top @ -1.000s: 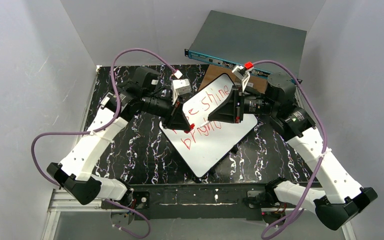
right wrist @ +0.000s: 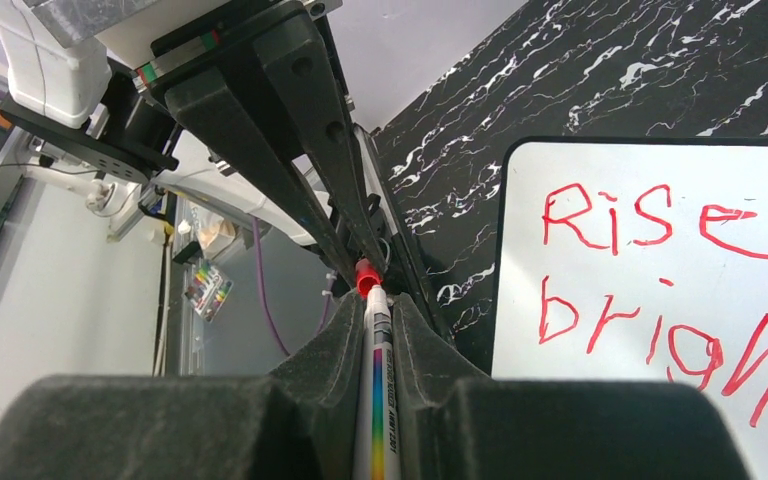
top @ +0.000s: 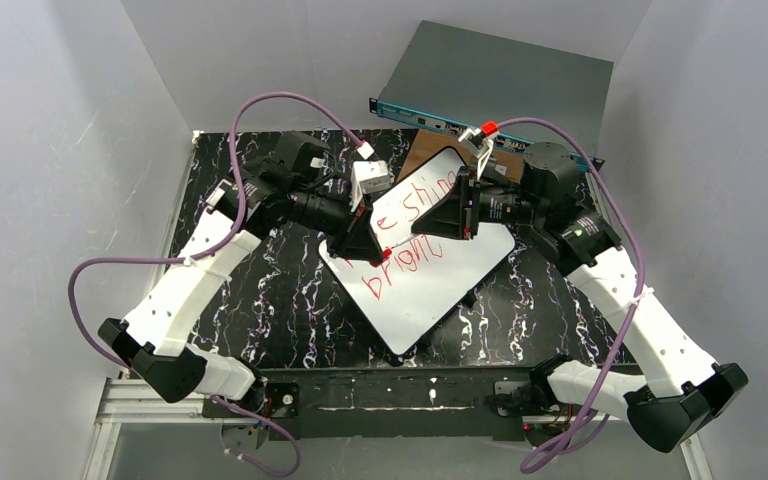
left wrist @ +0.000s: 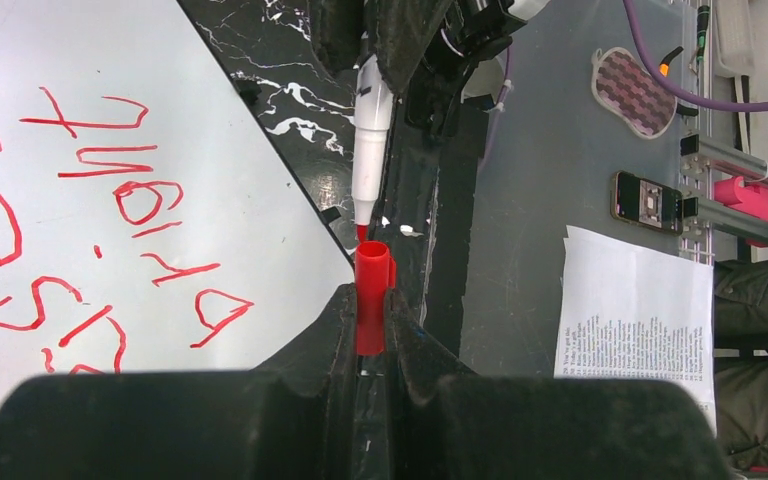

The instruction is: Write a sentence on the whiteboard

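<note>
Over the whiteboard point(top: 406, 318), my left gripper point(top: 380, 258) is shut on a red marker cap point(left wrist: 372, 300), its open end facing the other arm. From the right, my right gripper point(top: 417, 232) is shut on a white marker point(left wrist: 368, 150). The marker's red tip point(left wrist: 362, 232) is at the cap's mouth in the left wrist view; whether it touches or has entered, I cannot tell. Red handwriting point(right wrist: 615, 220) on the board reads "Rise" above "brigh…" in the right wrist view; the arms cover parts of the writing in the top view.
A grey rack unit point(top: 500, 80) lies behind the board, with brown cardboard point(top: 426, 150) by its front. Black marbled table point(top: 250, 300) is clear left of the board. Printed paper point(left wrist: 630, 310) and a phone point(left wrist: 647, 203) show beyond the table in the left wrist view.
My right gripper has shifted slightly left with the marker, and my left gripper slightly right with the cap. The gap between marker and cap has narrowed. The board has stayed put.
</note>
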